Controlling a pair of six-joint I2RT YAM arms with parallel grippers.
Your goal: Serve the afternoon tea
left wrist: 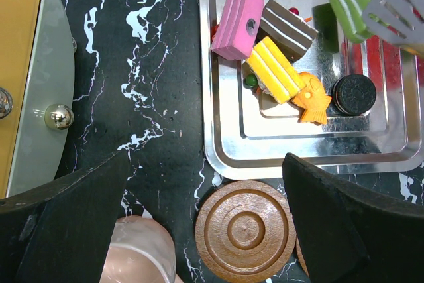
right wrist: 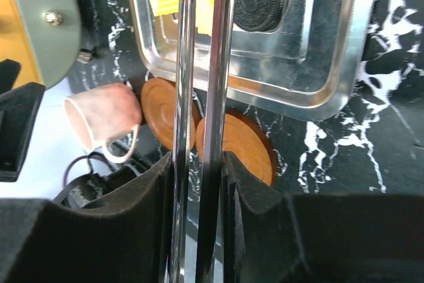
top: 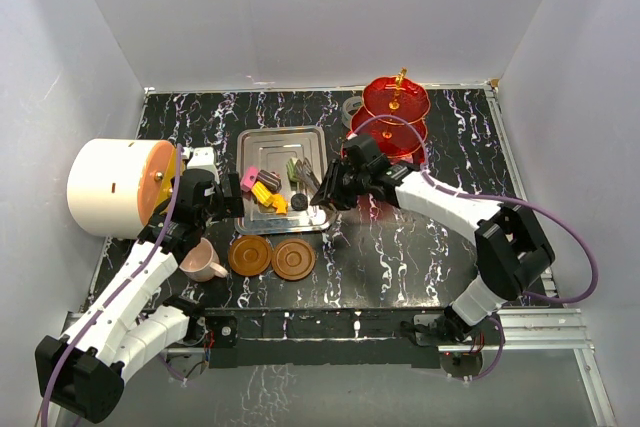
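Note:
The silver tray (top: 283,134) holds several toy cakes. My right gripper (top: 331,193) is shut on metal tongs (right wrist: 218,77), whose two arms run close together in the right wrist view. Their slotted head (left wrist: 399,12) overlaps the green striped cake (left wrist: 348,6), which sits tilted; whether it is clamped or clear of the tray cannot be told. Left of it lie a pink cake (left wrist: 237,23), brown cake (left wrist: 287,29), yellow cake (left wrist: 276,69) and orange fish (left wrist: 313,99), and in front of it a black cookie (left wrist: 354,94). Beside the tray, my left gripper is open and empty.
A red tiered stand (top: 396,99) stands at the back right. Two brown coasters (left wrist: 245,230) (top: 294,259) lie before the tray, with a pink cup (top: 203,261) to their left. A large white drum (top: 105,187) takes up the left side. The front right counter is clear.

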